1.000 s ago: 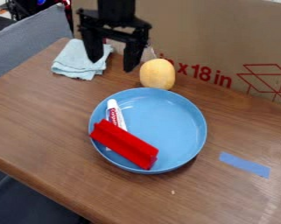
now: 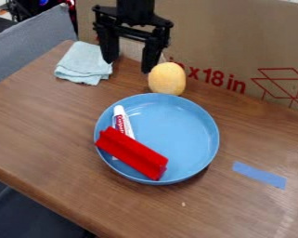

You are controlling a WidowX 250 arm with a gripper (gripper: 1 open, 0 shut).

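My black gripper (image 2: 129, 58) hangs open at the top of the view, its two fingers apart, above and behind the blue plate (image 2: 176, 130). A pale blue folded cloth (image 2: 79, 65) lies on the table just left of it. A yellow rounded object (image 2: 167, 79) stands right of the gripper, behind the plate. On the plate lie a white tube with red lettering (image 2: 122, 122) and a red object (image 2: 133, 152) across its lower left.
A cardboard panel (image 2: 238, 46) stands along the back. A grey padded edge (image 2: 21, 56) borders the left. The wooden table (image 2: 64, 139) is clear on the left; a strip of blue tape (image 2: 259, 175) lies at the right.
My gripper has shifted a little, slightly rightward and upward from where it was a second ago. The objects on the table have not moved.
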